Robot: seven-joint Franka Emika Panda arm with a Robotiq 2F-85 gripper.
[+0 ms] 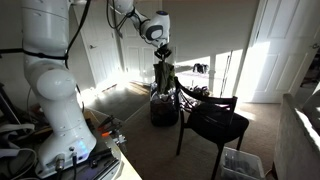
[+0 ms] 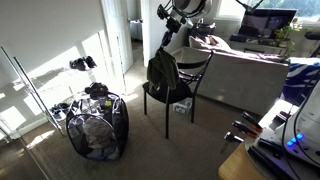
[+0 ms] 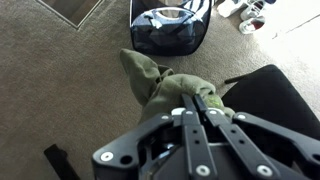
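A dark olive cloth [image 3: 158, 88] hangs in folds from my gripper, which is shut on its upper part. From the side, the gripper [image 1: 162, 53] is high above the floor, with the cloth [image 1: 164, 75] dangling below it. A black mesh hamper [image 1: 165, 110] stands on the carpet under and behind the cloth in exterior view 1; its open top [image 3: 168, 22] lies at the top of the wrist view. In exterior view 2 the cloth [image 2: 162, 70] overlaps the black chair [image 2: 184, 100]; whether they touch, I cannot tell.
The black chair [image 1: 214, 122] stands close beside the hamper [image 2: 97, 128]. Shoes [image 2: 88, 63] line the wall behind. A clear bin [image 1: 241, 165] sits at front right. Bare carpet [image 2: 140, 155] lies in front of the hamper and chair.
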